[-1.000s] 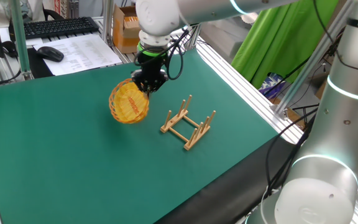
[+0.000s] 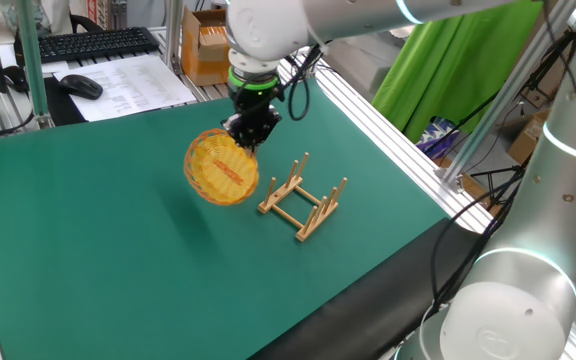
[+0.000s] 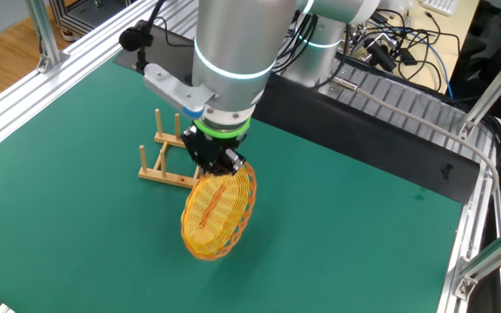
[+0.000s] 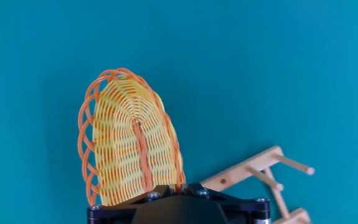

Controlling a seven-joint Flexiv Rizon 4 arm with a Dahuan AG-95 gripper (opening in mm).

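A round yellow wicker basket (image 2: 221, 168) with an orange braided rim hangs tilted in the air above the green table. My gripper is shut on the basket's rim, which runs down between the fingers at the bottom of the wrist view. In exterior view 2 the basket (image 3: 218, 213) hangs below the gripper (image 3: 235, 163), its open side turned sideways. A wooden rack (image 2: 302, 207) with upright pegs stands on the table just right of the basket in exterior view 1. Part of the rack (image 4: 247, 171) shows at the lower right of the wrist view.
The green tabletop (image 2: 88, 240) is bare around the rack. At the far left lie papers (image 2: 133, 85), a mouse (image 2: 81, 87) and a keyboard (image 2: 88, 43). A black strip (image 3: 364, 148) runs along the robot's side of the table.
The gripper has carried the basket a little to the right, toward the rack, in exterior view 1, and the basket has turned slightly. The rack stands where it was.
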